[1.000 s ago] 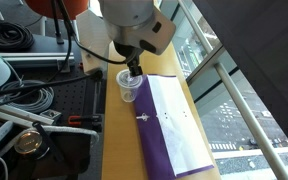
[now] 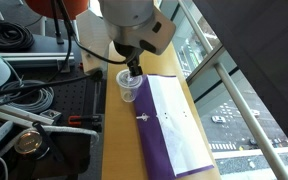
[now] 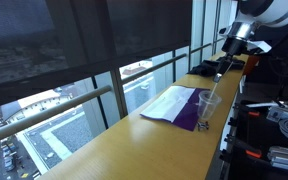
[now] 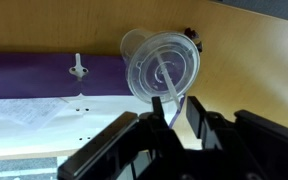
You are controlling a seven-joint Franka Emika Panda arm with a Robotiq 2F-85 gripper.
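Observation:
A clear plastic cup (image 4: 136, 82) stands upright at the edge of the purple sheet. A thin white stick (image 4: 167, 80) lies slanted in it, its end reaching over the rim toward my fingers. My gripper is open just above the cup's rim, and in the wrist view the stick's end shows near the gap. From the side, the gripper (image 2: 134, 70) hangs directly over the cup (image 2: 129, 89). The cup (image 3: 209, 103) also shows in exterior view 2, below the arm; whether a finger touches the stick I cannot tell.
White paper (image 2: 177, 120) covers part of the purple sheet (image 2: 155, 140), with a small white item (image 4: 79, 67) on the purple. A small dark object (image 4: 192, 36) stands close beside the cup. The wooden table (image 3: 114, 150) is clear to the left; windows border it.

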